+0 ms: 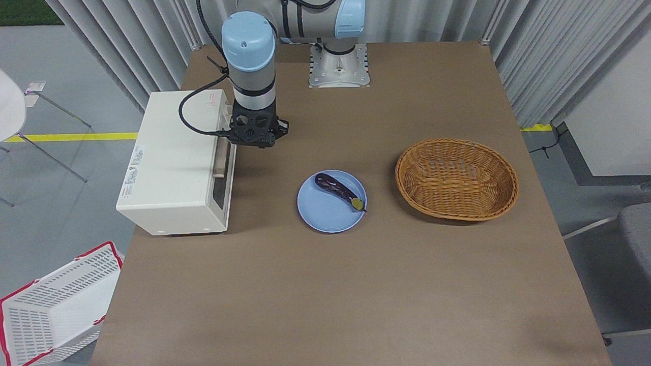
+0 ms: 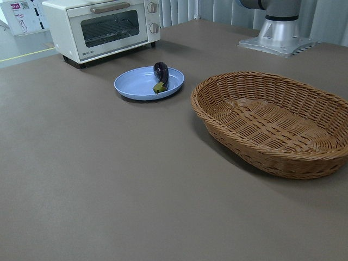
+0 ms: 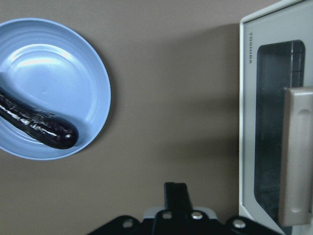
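Observation:
The black gripper hangs high at the side of the white toaster oven (image 1: 161, 155), above its door and tan handle (image 3: 297, 156); in the wrist view its black tips show at the bottom, close together with nothing visible between them. The oven door is closed in the left view. A dark eggplant (image 1: 332, 186) with a green stem lies on a blue plate (image 1: 323, 216) to the right of the oven.
An oval wicker basket (image 1: 455, 180) sits right of the plate. The robot's base (image 1: 338, 70) is at the back edge. The front half of the table (image 1: 342, 293) is clear.

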